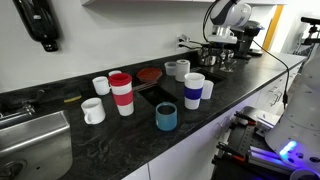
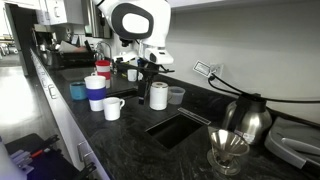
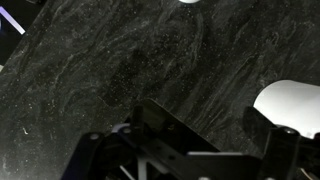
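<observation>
My gripper stands open above the dark counter, nothing between its fingers. To the right of it, in the wrist view, lies part of a white rounded object point(image 3: 292, 105). In exterior view 2 the gripper point(image 2: 146, 96) hangs near a white canister point(image 2: 158, 97), partly hidden by the arm. A white mug point(image 2: 114, 108) stands beside a blue-and-white cup point(image 2: 96, 92), with a teal mug point(image 2: 77, 90) farther off. Exterior view 1 also shows a tall red-and-white cup point(image 1: 122, 95) and a white mug point(image 1: 93, 110) by the wall.
A metal kettle point(image 2: 247, 118) and a metal dripper point(image 2: 227, 150) occupy the right side in exterior view 2. A dark basin point(image 2: 178, 131) is set into the counter. A reddish plate point(image 1: 150, 75) lies farther along. Bare counter shows in front of the basin.
</observation>
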